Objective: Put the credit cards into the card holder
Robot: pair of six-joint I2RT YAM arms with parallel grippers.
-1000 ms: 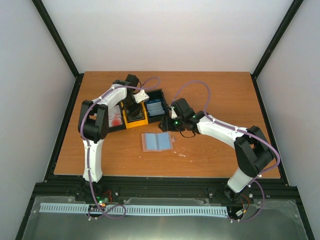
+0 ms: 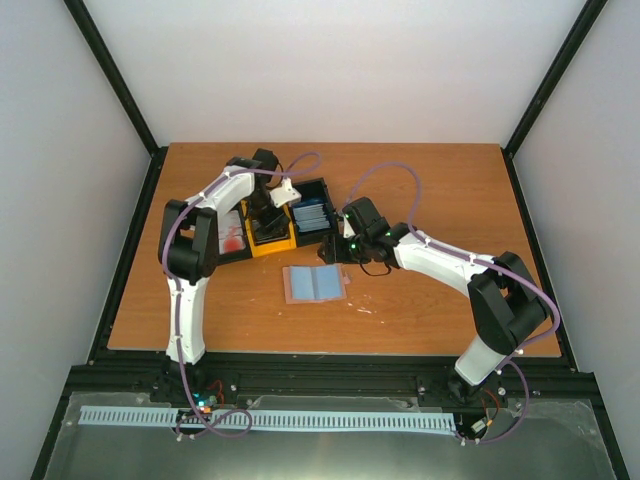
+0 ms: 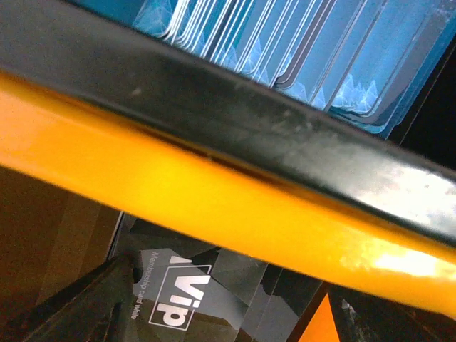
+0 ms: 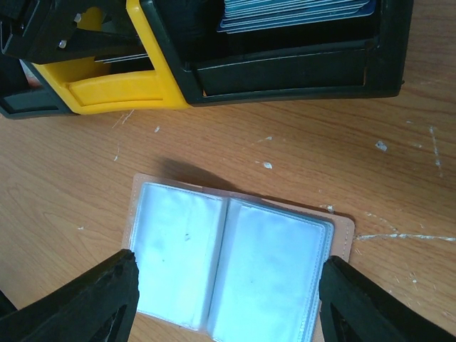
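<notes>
The card holder lies spread on the table, a pinkish case with two pale blue clear pockets and no card visible in them. My right gripper is above it, open, nothing between its fingers. My left gripper is down in the yellow bin. Its fingers stand apart, one to either side of a dark grey card marked "Vip". Whether they touch that card cannot be told. In the top view the left arm hides most of this bin's inside.
A black bin with a stack of blue cards adjoins the yellow bin on the right. On its left is another dark bin with red and white cards. The bins' raised walls stand close round the left gripper. The table's front is clear.
The left arm has shifted only very slightly over the yellow bin. My right arm, the card holder and the bins look unmoved.
</notes>
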